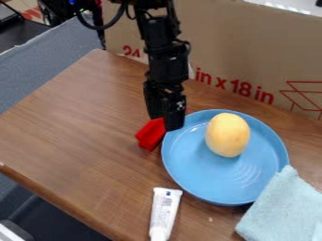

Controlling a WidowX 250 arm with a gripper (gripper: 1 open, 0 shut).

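Observation:
My black gripper (165,113) points down just over a red object (149,135) on the wooden table, at the left edge of a blue plate (201,179). The red object is partly hidden behind the fingers, and I cannot see clearly what lies between them. A yellow, potato-like object (228,135) rests on the plate.
A white tube (164,213) lies at the front of the table, with a pale blue cloth (280,212) at the front right. A cardboard box (251,56) stands behind. The left part of the table is clear.

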